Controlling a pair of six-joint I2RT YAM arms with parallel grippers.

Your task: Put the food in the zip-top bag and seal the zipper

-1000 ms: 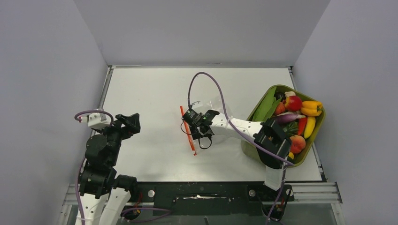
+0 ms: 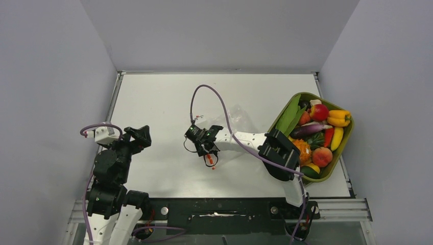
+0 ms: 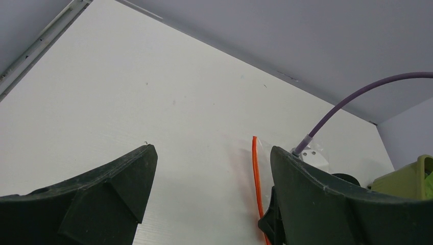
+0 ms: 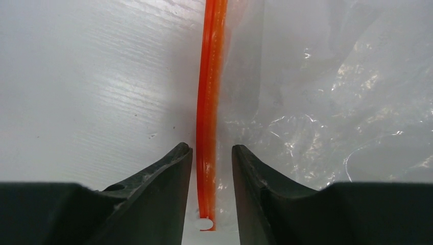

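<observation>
The clear zip top bag (image 4: 316, 97) lies flat on the table, with its orange zipper strip (image 4: 207, 102) running along the left edge. My right gripper stands over the strip's lower part, one finger to each side and a gap between the fingers and the strip. In the top view the right arm covers much of the bag (image 2: 240, 120). Whether the zipper is parted cannot be told. My left gripper is open and empty, off at the table's left side. Fruit and vegetables, among them a peach (image 2: 321, 156) and an eggplant (image 2: 310, 129), fill the basket.
The green basket (image 2: 272, 127) stands at the table's right, close beside the right forearm. A purple cable (image 2: 222, 102) arches over the right arm. Bare table (image 2: 158, 107) lies to the left and at the back.
My right gripper has moved left, from over the bag to above the orange strip, covering part of it in the top view. The left arm has barely shifted.
</observation>
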